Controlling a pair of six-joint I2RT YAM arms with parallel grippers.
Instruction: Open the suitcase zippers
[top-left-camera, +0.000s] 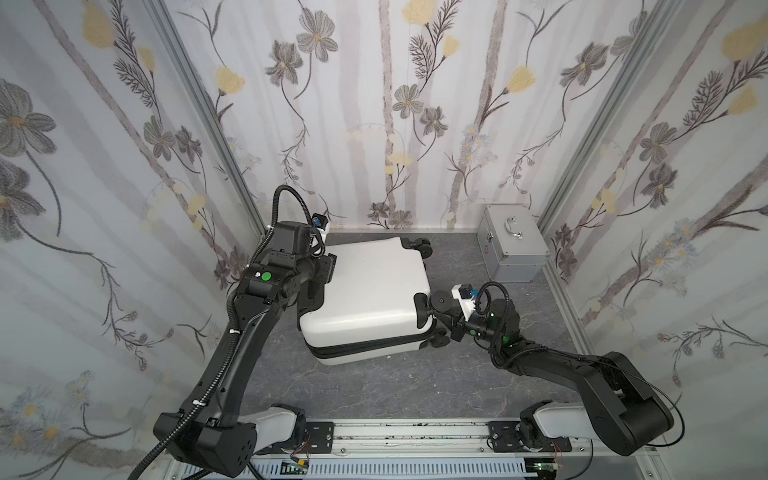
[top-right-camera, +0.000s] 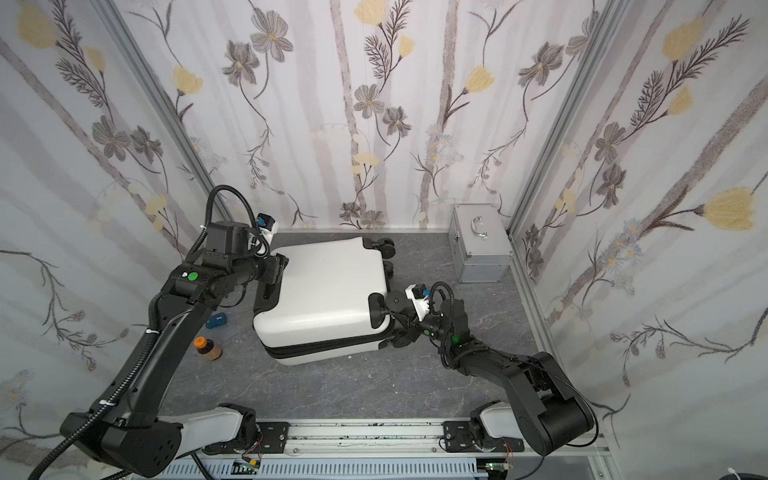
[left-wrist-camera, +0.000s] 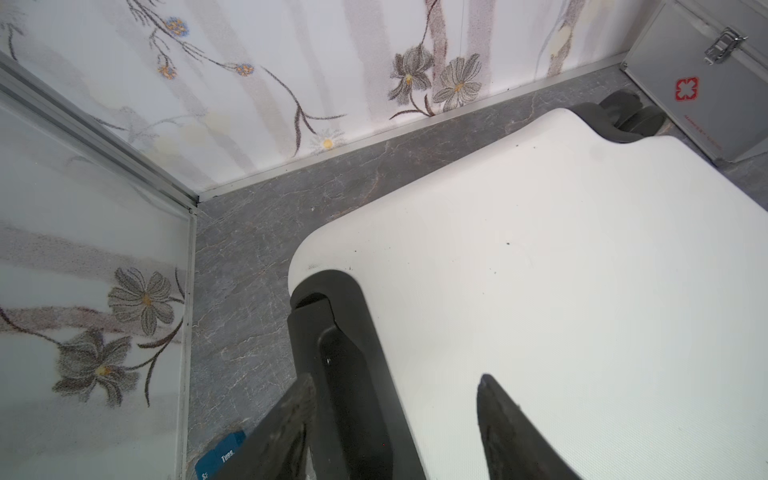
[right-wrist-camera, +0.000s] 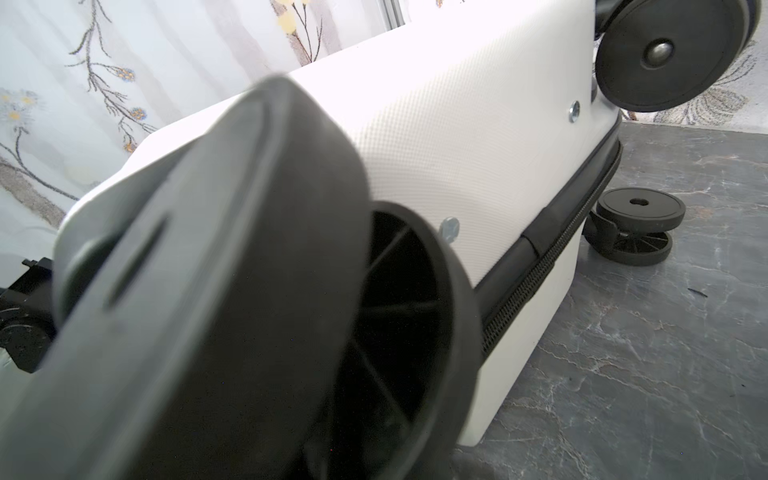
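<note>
A white hard-shell suitcase (top-left-camera: 372, 280) lies flat on the grey floor. Its dark zipper band (top-left-camera: 372, 348) runs along the near side, and the right wrist view shows zipper teeth (right-wrist-camera: 524, 300) on the wheel end; no zipper pull is discernible. Over the suitcase's black handle recess (left-wrist-camera: 352, 392), at its left end, my left gripper is open with nothing between its fingers. My right gripper (top-left-camera: 456, 326) is shut at the wheel end, close against a black wheel (top-left-camera: 440, 301). A large dark wheel (right-wrist-camera: 416, 320) fills much of the right wrist view, and the fingertips there are hidden.
A silver metal case (top-left-camera: 513, 244) stands at the back right. A small orange-capped bottle (top-right-camera: 208, 348) and a blue box (top-right-camera: 216, 320) sit left of the suitcase. Bare floor (top-left-camera: 384, 388) stretches in front; walls enclose the back and sides.
</note>
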